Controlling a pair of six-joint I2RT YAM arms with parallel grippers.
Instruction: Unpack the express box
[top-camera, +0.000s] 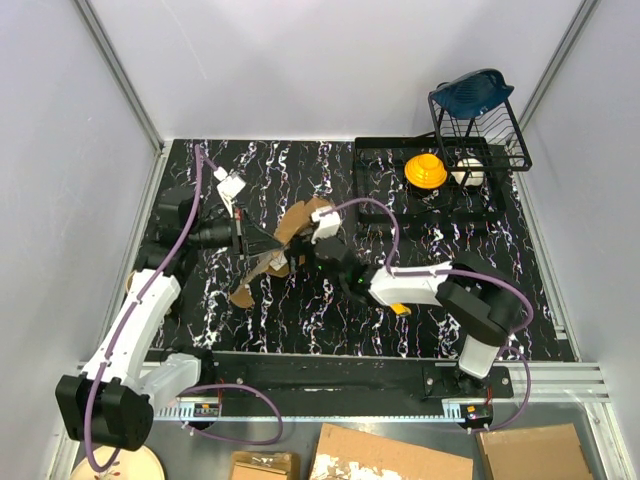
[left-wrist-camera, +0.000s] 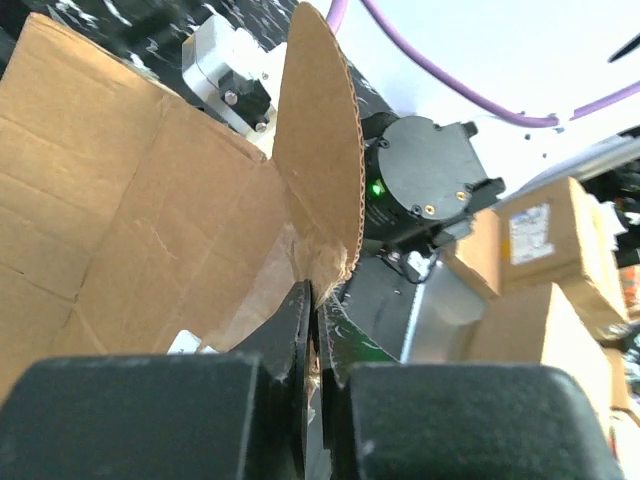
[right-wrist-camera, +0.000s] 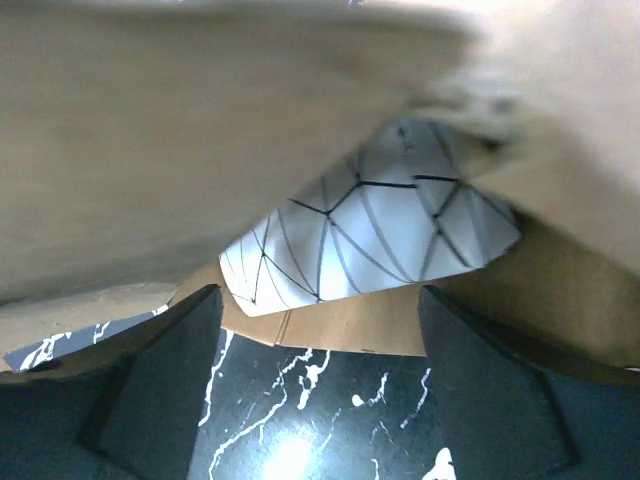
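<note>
The opened cardboard box (top-camera: 300, 220) stands tilted in the middle of the table, its flap (left-wrist-camera: 315, 140) rising in the left wrist view. My left gripper is shut on the edge of that flap. My right gripper is at the box's right side, part open, its fingers below a white item with black line pattern (right-wrist-camera: 370, 220) inside the cardboard. Nothing shows between the right fingers except cardboard and table behind them. In the top view the right gripper hides much of the box.
A black dish rack (top-camera: 390, 143) with a yellow bowl (top-camera: 426, 172) is at the back right. A yellow object (top-camera: 398, 308) lies under the right arm. Cardboard pieces (top-camera: 390, 455) lie off the front edge. The table's back left is mostly clear.
</note>
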